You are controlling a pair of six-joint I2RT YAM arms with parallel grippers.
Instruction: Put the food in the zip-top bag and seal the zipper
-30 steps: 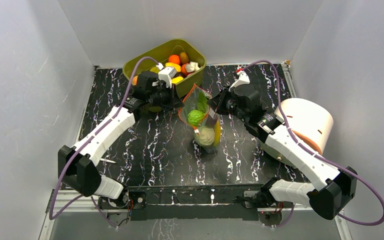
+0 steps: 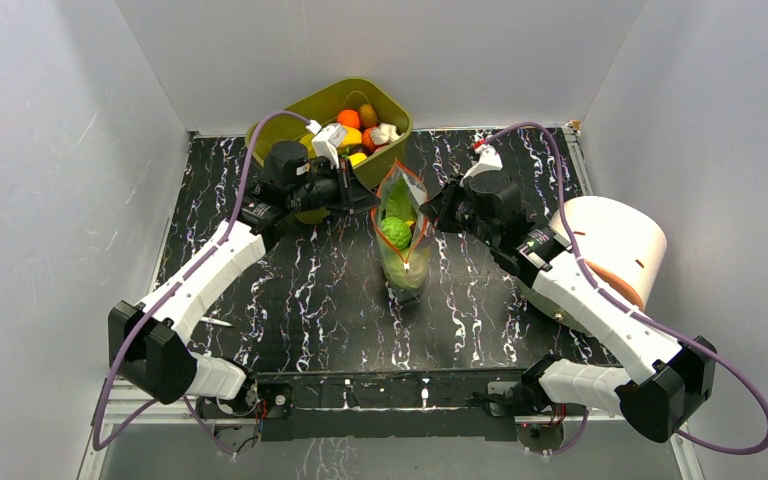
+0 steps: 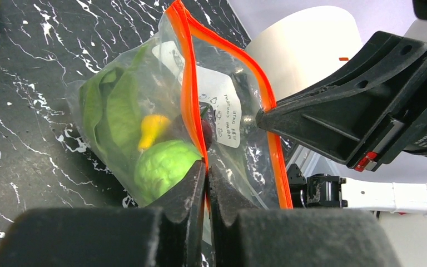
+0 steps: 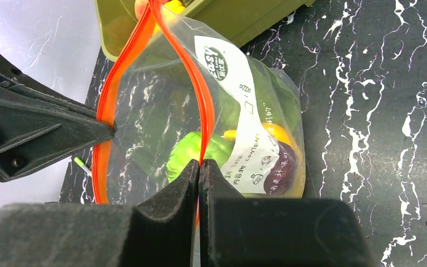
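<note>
The clear zip-top bag (image 2: 405,265) with orange zipper stands mid-table, holding a green round item (image 3: 164,169), leafy greens (image 3: 108,103), a yellow piece (image 3: 153,129) and a dark purple item (image 4: 278,172). My left gripper (image 2: 370,203) is shut on one side of the bag's orange rim, as the left wrist view shows. My right gripper (image 2: 432,213) is shut on the opposite side of the rim, seen in the right wrist view. Between them the bag's mouth hangs partly open.
An olive bin (image 2: 393,150) of fruit and vegetables stands behind the left arm at the back. A cream cylindrical appliance (image 2: 610,230) is at the right. A thin white-green pen (image 2: 215,322) lies at the left. The front of the table is clear.
My left gripper has moved right from a second ago, and the bag's body has swung left, its mouth now narrower. The right gripper is nearly still.
</note>
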